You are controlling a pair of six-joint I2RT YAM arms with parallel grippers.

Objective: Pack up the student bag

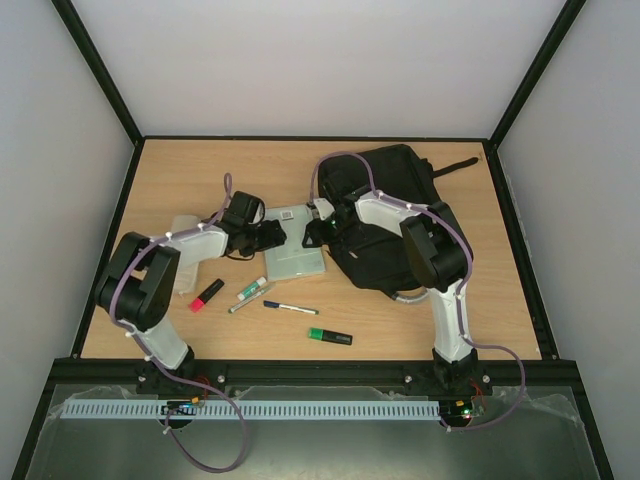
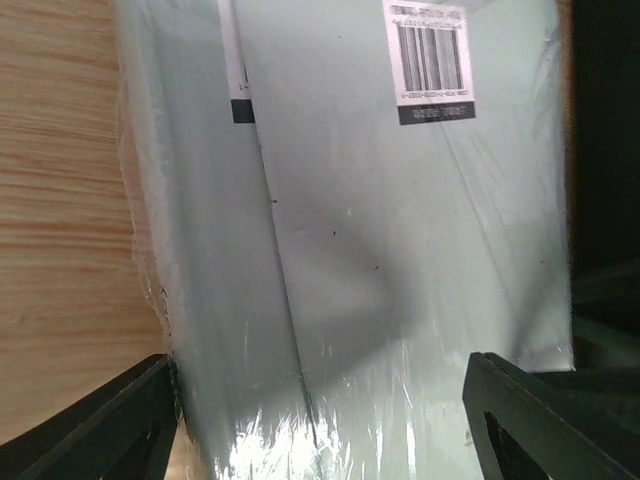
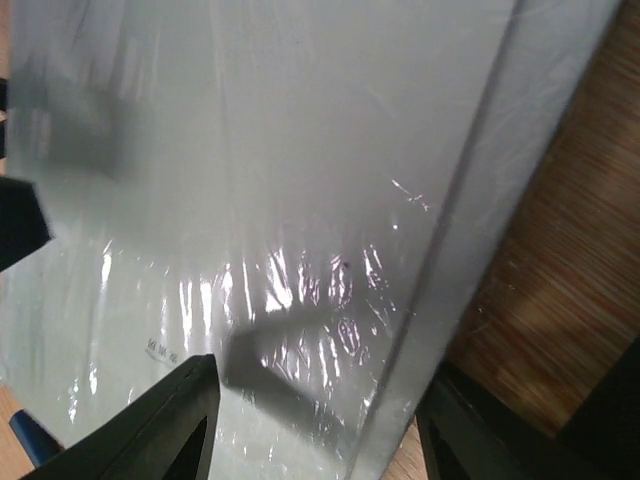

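Note:
A pale book in clear wrapping [image 1: 295, 262] lies flat mid-table, its barcode label [image 2: 432, 60] at the far end. My left gripper [image 1: 272, 237] is at its left edge. In the left wrist view the fingers [image 2: 115, 425] stand wide apart, one outside the spine, one over the cover. From the right, my right gripper [image 1: 312, 236] reaches the other long edge; its fingers [image 3: 165, 425] are parted, one over the cover, one beside the edge. Whether any finger presses on it is hard to tell. The black bag [image 1: 385, 262] lies at the right, partly under the right arm.
A pale pencil case [image 1: 186, 278] lies at the left, partly behind the left arm. In front are a pink-capped marker [image 1: 207, 295], a green-and-white tube [image 1: 251, 288], a thin pen [image 1: 250, 300], a blue-capped pen [image 1: 291, 307] and a green-capped marker [image 1: 330, 336].

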